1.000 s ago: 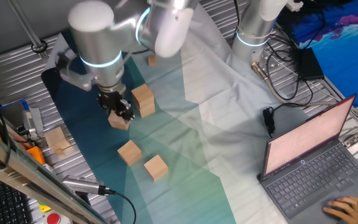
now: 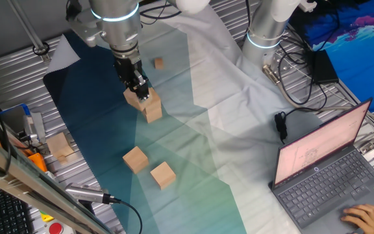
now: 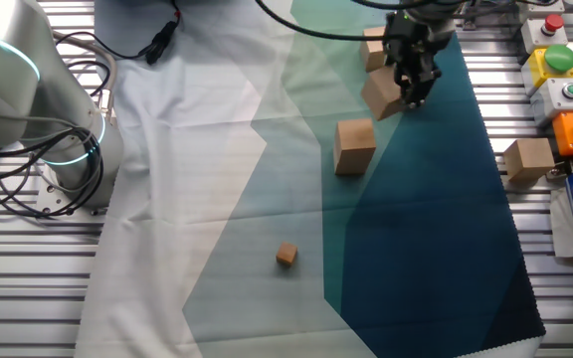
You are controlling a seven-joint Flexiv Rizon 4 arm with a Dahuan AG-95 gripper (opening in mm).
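Note:
A light wooden block is held at the fingers of my gripper, which is shut on it. Exterior view 2 shows this block tilted beside the gripper, whose fingertips are partly hidden. Close by stands a taller wooden block or stack, overlapped by the gripper in exterior view 1. The other view has this taller piece nearer the camera; contact with the held block cannot be told. Two more wooden blocks lie on the cloth, one at left and one at right.
A small wooden cube rests alone on the cloth. Outside the cloth are another block, a laptop with a person's hand on it, and my own arm's base. Pale cloth lies bare beside the blocks.
My gripper has carried its block up and right in exterior view 1, toward the taller piece and now overlapping it. The other blocks have stayed put.

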